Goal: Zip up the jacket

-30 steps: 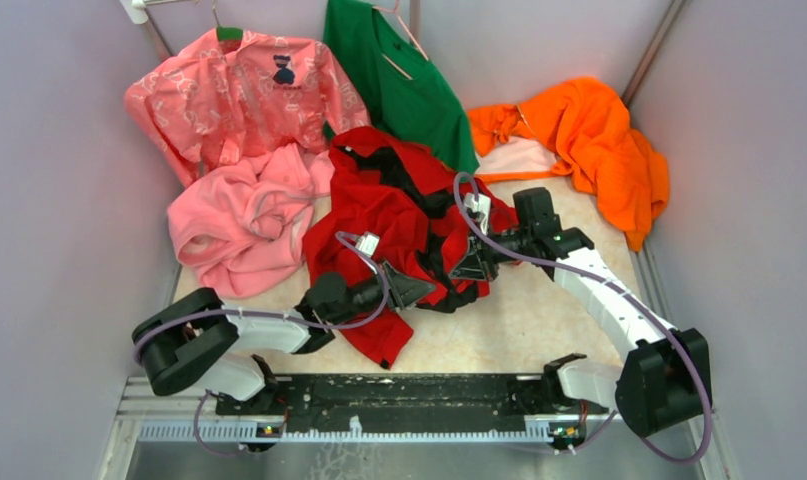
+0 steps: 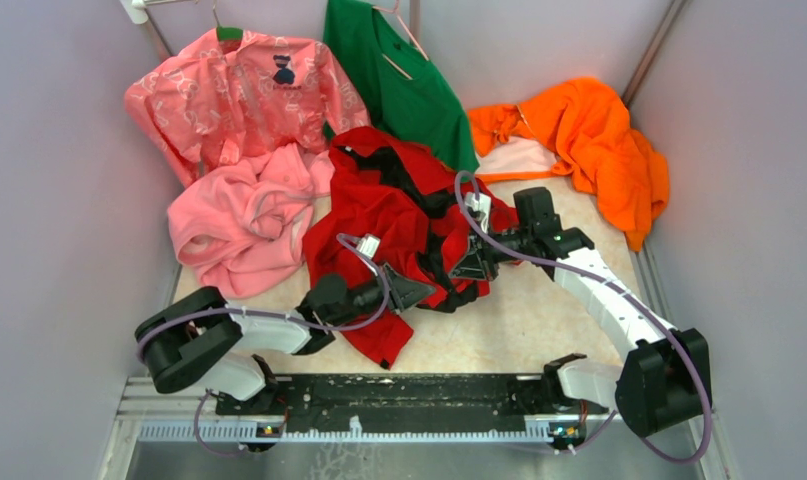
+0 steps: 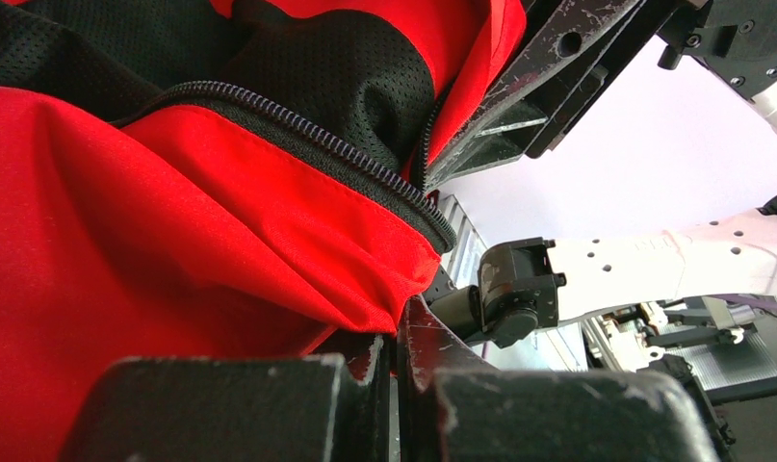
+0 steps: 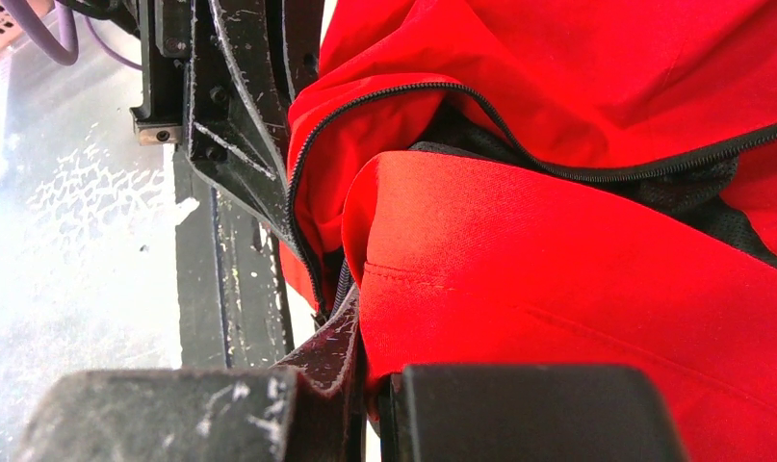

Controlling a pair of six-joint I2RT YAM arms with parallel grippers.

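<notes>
The red jacket (image 2: 364, 222) lies open in the middle of the table, its black mesh lining showing. Near its lower front edges, my left gripper (image 2: 429, 290) and right gripper (image 2: 455, 274) face each other, close together. In the left wrist view, red cloth beside a dark zipper tape (image 3: 338, 152) runs in between the left gripper's (image 3: 392, 348) shut fingers. The right gripper is likewise shut, pinching a red fold. Behind that fold, a row of zipper teeth (image 4: 432, 87) curves down toward the fingertips. No slider can be made out.
Pink clothing (image 2: 241, 225) is heaped on the left, and an orange garment (image 2: 604, 150) lies at the back right. A pink jacket (image 2: 249, 95) and a green top (image 2: 399, 85) hang behind. Bare table (image 2: 554, 320) shows at the front right.
The left arm's elbow has shifted very slightly to the right. Both grippers and the jacket look unmoved.
</notes>
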